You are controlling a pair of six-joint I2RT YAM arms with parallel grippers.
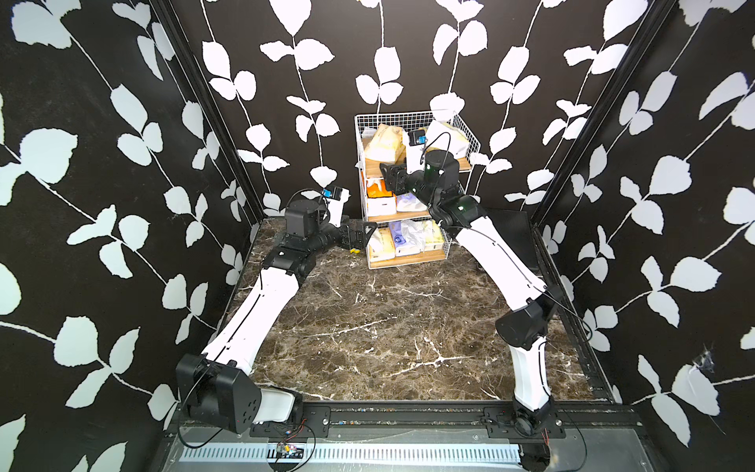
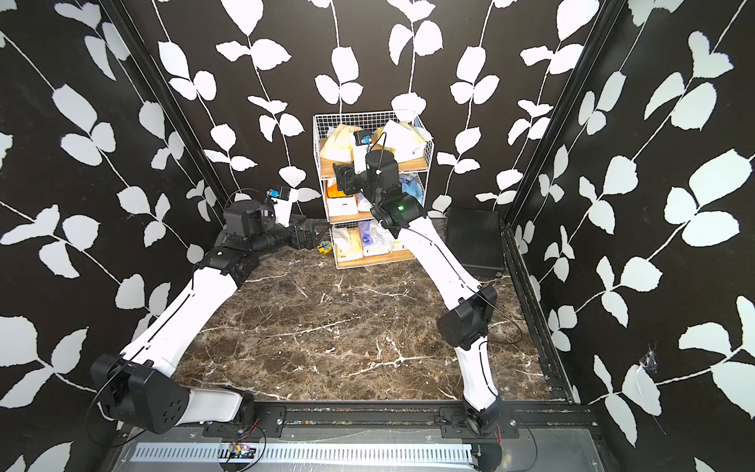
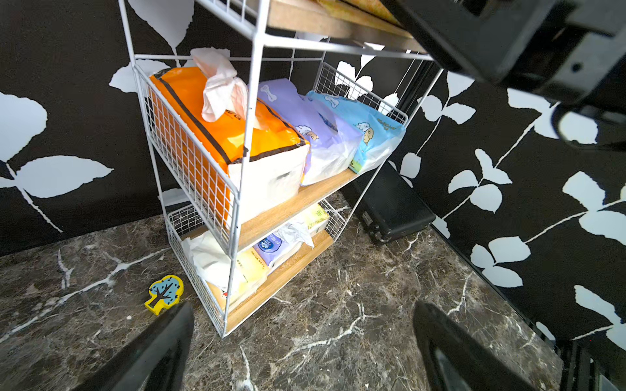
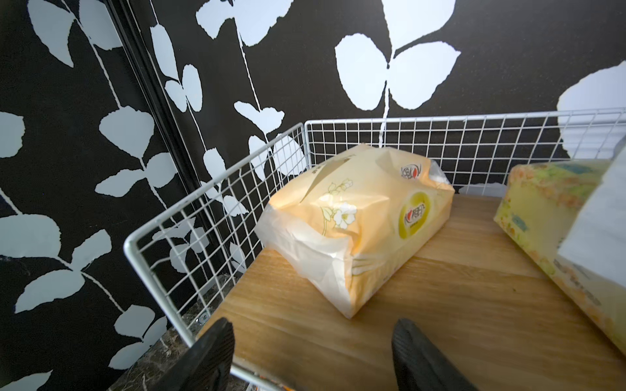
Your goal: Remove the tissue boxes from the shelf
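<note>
A white wire shelf (image 1: 359, 185) with wooden boards holds tissue packs on three levels. On the top board lies a pale orange tissue pack (image 4: 371, 215); my right gripper is open in front of it, nothing between its fingers. Right of that pack stands a yellow floral one (image 4: 554, 215). The middle level carries an orange pack (image 3: 221, 123), a purple pack (image 3: 313, 127) and a light blue pack (image 3: 365, 130). On the bottom are several packs, including a purple-and-white one (image 3: 277, 246). Left of the shelf, my left gripper is open and empty.
A small yellow tree-shaped piece (image 3: 164, 293) lies on the marble table by the shelf's left side. To the shelf's right rests a black case (image 2: 474, 240). The table front (image 2: 338, 330) is clear. The wire side rail (image 4: 195, 228) borders the top board.
</note>
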